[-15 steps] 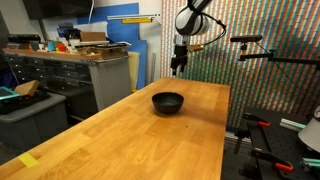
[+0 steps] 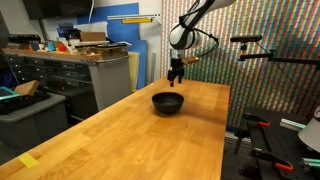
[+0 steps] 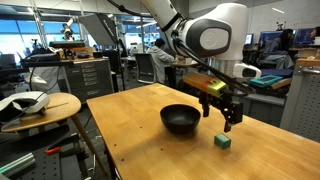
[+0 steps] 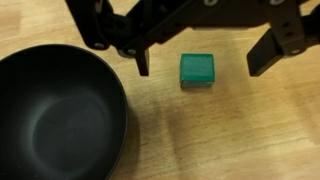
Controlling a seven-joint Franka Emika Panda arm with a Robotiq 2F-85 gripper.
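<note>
Below my gripper, a small green block (image 4: 197,70) lies on the wooden table; the wrist view has it between the two spread fingers, neither touching it. In the second exterior view the same block (image 3: 222,142) rests just under the open gripper (image 3: 217,120), with a gap between them. A black bowl (image 3: 181,119) stands beside the block. Its inside (image 4: 62,115) looks empty in the wrist view. From the first exterior view the gripper (image 2: 176,76) is beyond the bowl (image 2: 168,103), and the block cannot be made out there.
Much of the wooden table (image 2: 110,140) is bare, with a yellow strip (image 2: 28,160) at its near left corner. The bowl's rim comes close to one finger in the wrist view. Grey drawers (image 2: 95,80) stand off to the left.
My gripper has come lower, toward the tabletop, and slightly to the left in the first exterior view. The bowl has stayed in place.
</note>
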